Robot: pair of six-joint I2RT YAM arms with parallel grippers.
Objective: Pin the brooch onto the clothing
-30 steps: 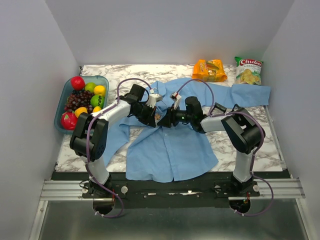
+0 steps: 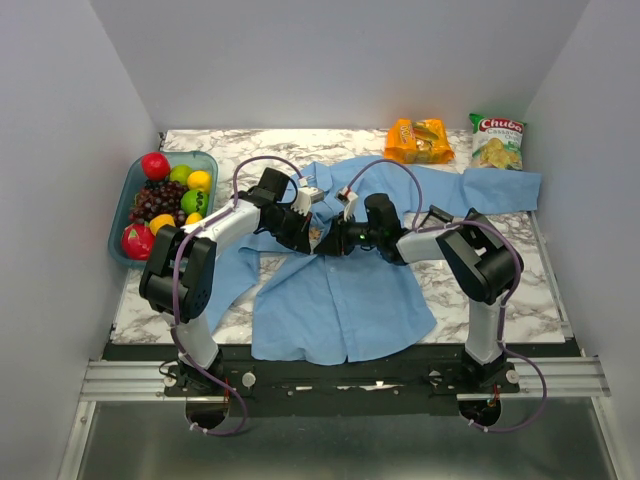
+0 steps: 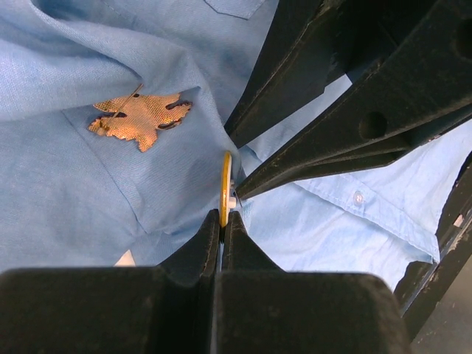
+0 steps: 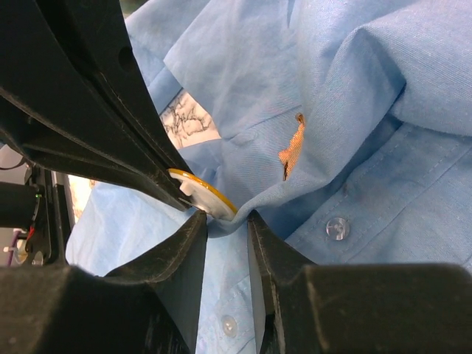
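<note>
A round brooch (image 3: 226, 184) with a yellow rim and whitish back stands edge-on against a raised fold of the light-blue shirt (image 4: 291, 192). My left gripper is shut on its edge. My right gripper is part open, its fingers (image 4: 193, 232) on either side of the fold and the brooch's far edge. Whether the pin has passed through the cloth is hidden. A gold leaf-shaped brooch lies on the shirt near the fold, showing what looks like a pin; the right wrist view catches only part of this leaf brooch (image 4: 293, 150).
The blue basket (image 2: 120, 215) of fruit stands at the left. An orange snack bag (image 2: 418, 142) and a chips bag (image 2: 497, 143) lie at the back right. The shirt covers most of the marble-patterned table (image 2: 235, 143); both arms come close together over its middle.
My right gripper has shifted slightly left toward the brooch, and its fingers look closer together. The left arm and the shirt look unchanged.
</note>
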